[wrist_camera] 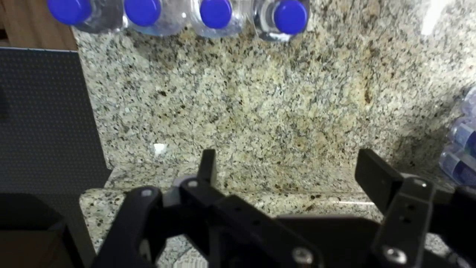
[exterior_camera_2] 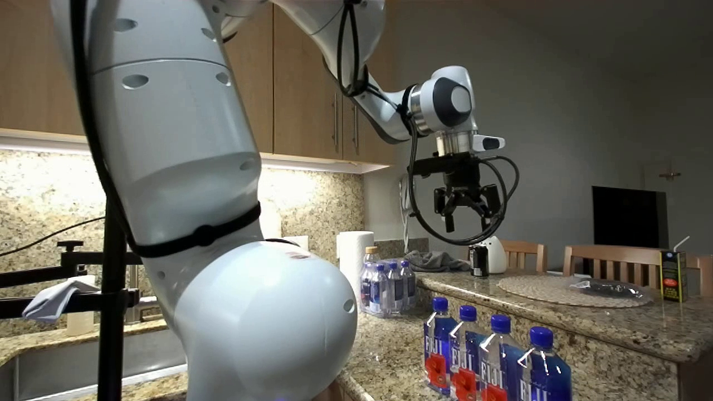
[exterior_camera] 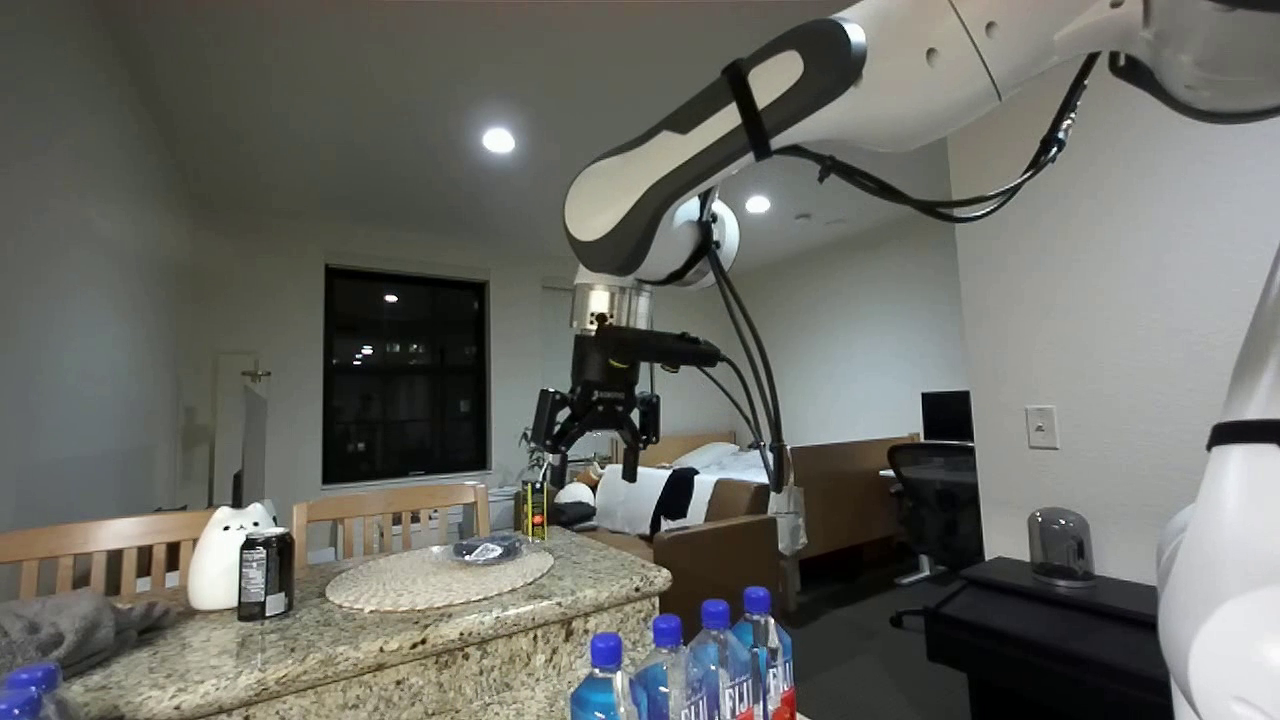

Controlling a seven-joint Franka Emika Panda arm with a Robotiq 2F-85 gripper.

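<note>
Several blue-capped water bottles (exterior_camera_2: 491, 354) stand in a row on the lower granite counter (wrist_camera: 267, 89); their caps line the top edge of the wrist view. High above the counter, well clear of the bottles, my gripper (exterior_camera: 596, 468) points down. Its black fingers (wrist_camera: 207, 167) are spread wide in the wrist view, with only bare granite showing below the gap. It stands open and holds nothing.
More water bottles (exterior_camera_2: 387, 287) cluster by the paper towel roll (exterior_camera_2: 354, 264). The raised counter carries a black can (exterior_camera: 265, 574), a white cat figure (exterior_camera: 228, 554), a woven mat (exterior_camera: 396, 584) with a dark packet (exterior_camera: 489, 548), and a drink carton (exterior_camera_2: 673, 275). Granite between the bottle row and the step is clear.
</note>
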